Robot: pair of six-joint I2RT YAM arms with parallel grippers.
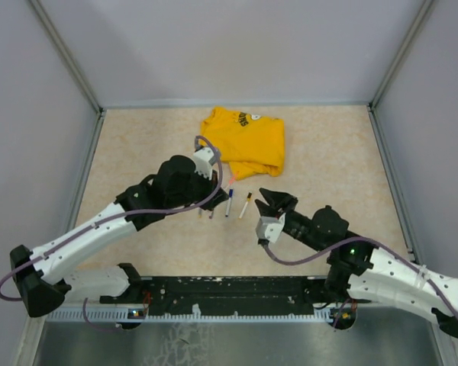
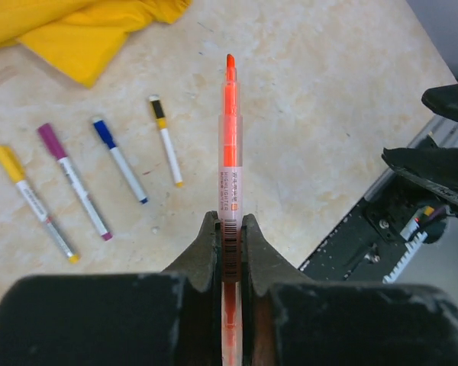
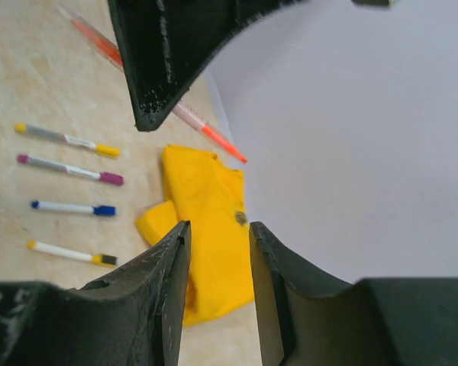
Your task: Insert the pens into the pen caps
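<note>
My left gripper is shut on a red pen (image 2: pixel 230 152), held upright in its view with a clear cap-like sleeve around it. My right gripper sits to the right of it, fingers a little apart, with nothing visible between them. Four pens lie on the table below: yellow (image 2: pixel 36 204), magenta (image 2: pixel 74 180), blue (image 2: pixel 120 158) and a short yellow-black one (image 2: pixel 168 145).
A folded yellow cloth (image 1: pixel 244 141) lies at the back of the table (image 1: pixel 336 152). White walls surround the table; its left and right parts are clear.
</note>
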